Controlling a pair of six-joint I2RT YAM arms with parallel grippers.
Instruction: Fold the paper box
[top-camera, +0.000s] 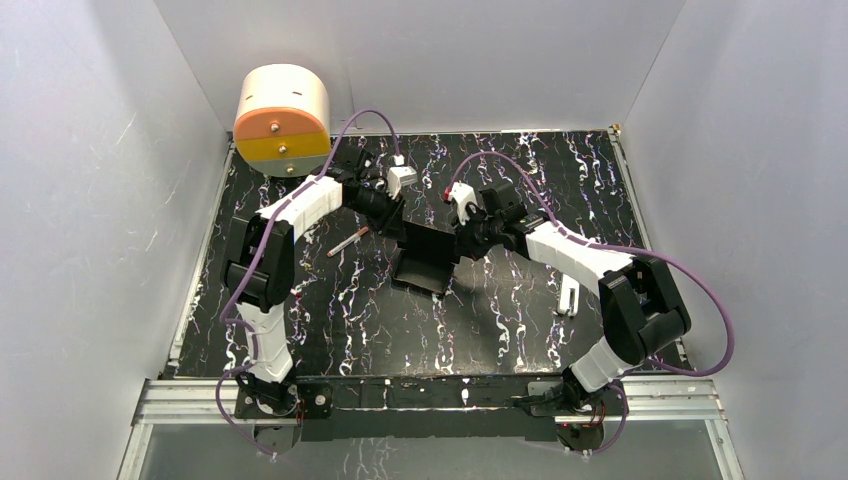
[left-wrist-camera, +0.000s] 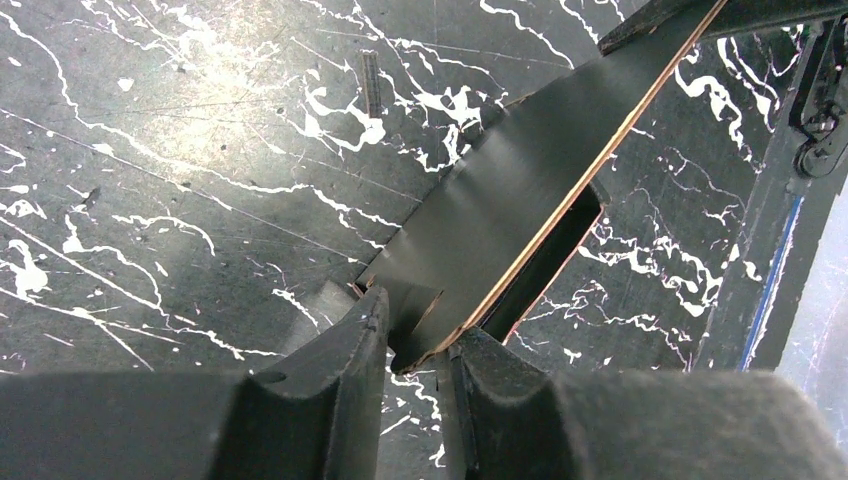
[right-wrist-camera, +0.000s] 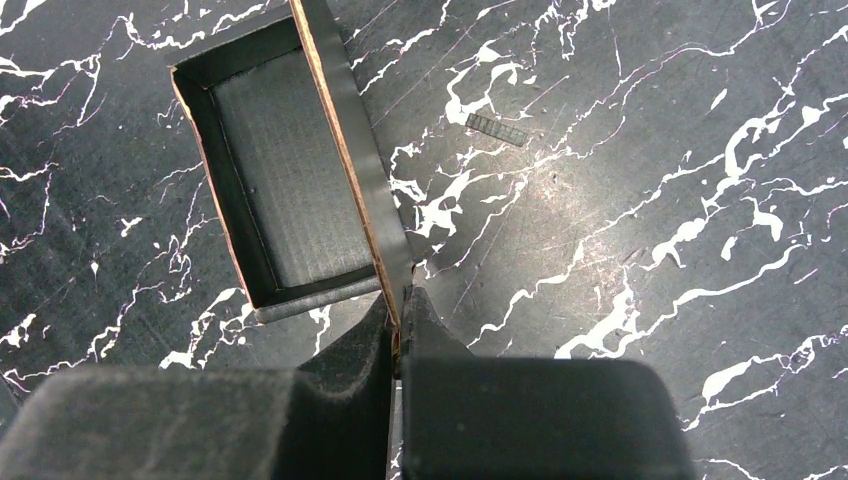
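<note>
The black paper box stands on the table with its tray open and its lid flap raised along the back side. At the flap's left corner is my left gripper. In the left wrist view the corner of the flap lies between its parted fingers, and a gap shows there. My right gripper is shut on the flap's right end. The right wrist view has the flap's brown edge running into the closed fingertips, beside the empty tray floor.
A marker pen lies left of the box. The rounded coloured drawer cabinet stands at the back left, and a white object lies far right. Table in front of the box is clear.
</note>
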